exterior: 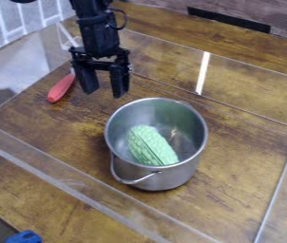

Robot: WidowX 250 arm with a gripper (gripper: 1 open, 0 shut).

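The black robot gripper (102, 78) hangs at the upper left of the camera view, open, its two fingers pointing down over the wooden surface with nothing visible between them. Just left of it lies a red-handled utensil (60, 87), partly hidden by the arm. In front and to the right stands a steel pot (188, 142) with its handle down at the near side. Inside the pot lies a pale green ribbed object (151, 146).
The wooden table (241, 85) is clear to the right and behind the pot. Clear panels or edges border it at left, front and right. A blue object (23, 236) sits at the bottom left corner.
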